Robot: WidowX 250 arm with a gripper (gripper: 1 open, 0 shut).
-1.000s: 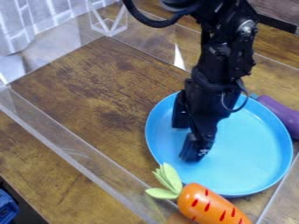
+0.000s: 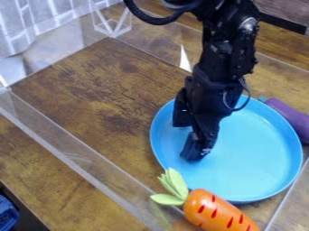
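My black gripper (image 2: 189,132) hangs down into a blue plate (image 2: 248,153), its fingertips over the plate's left half. Whether it is open or holds anything is hard to tell against the dark arm. A toy carrot (image 2: 215,211) with green leaves lies in front of the plate at the lower right. A purple object (image 2: 283,112), perhaps an eggplant, lies behind the plate at the right edge.
The wooden table (image 2: 85,90) is bare at the left. Clear plastic edging runs along the left and top left. A dark blue object (image 2: 6,215) sits at the lower left corner.
My gripper has moved slightly up and to the left within the plate over the last second. The carrot and plate look unchanged.
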